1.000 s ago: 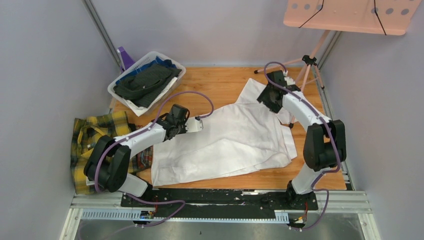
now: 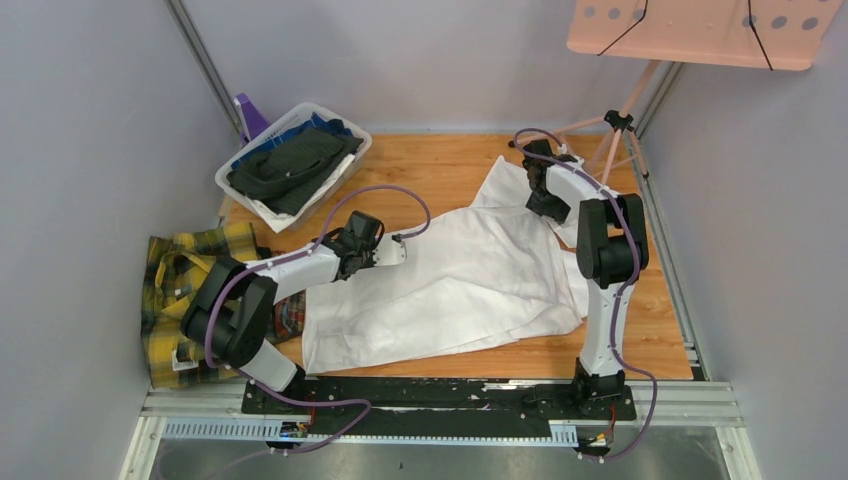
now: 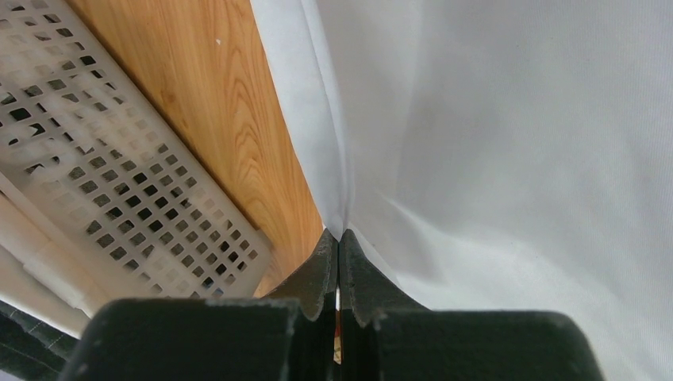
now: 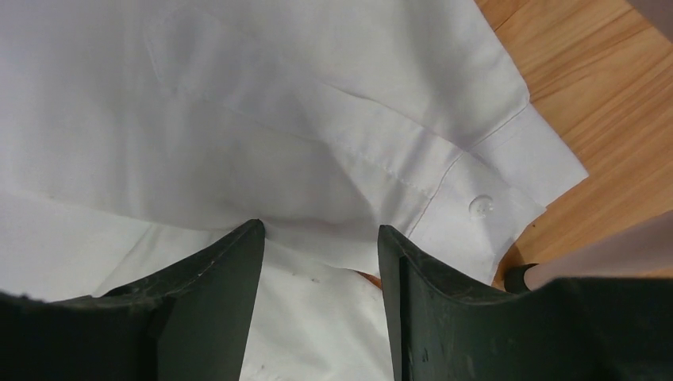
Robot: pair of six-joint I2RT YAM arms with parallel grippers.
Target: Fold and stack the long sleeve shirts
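A white long sleeve shirt [image 2: 450,270] lies spread across the table, its right side partly folded over. In the left wrist view my left gripper is shut, the shirt's edge running right into its fingertips. That edge rises as a narrow fold ahead of the tips. Over the shirt's far right part, the fingers of my right gripper stand apart. A layered sleeve end with a buttoned cuff [image 4: 484,206] lies beyond them. Whether the right fingertips touch the cloth, I cannot tell. The right arm hides part of the shirt in the top view.
A white basket [image 2: 362,160] holding dark and blue clothes stands at the back left. Yellow plaid cloth [image 2: 165,300] lies at the left edge. A pink stand [image 2: 640,85] has its legs close to the right gripper. Bare wood [image 2: 440,165] shows at the back middle.
My right arm has drawn inward from the right, its gripper shifting slightly about the shirt's far right part. The left arm has moved only slightly. The shirt looks much the same.
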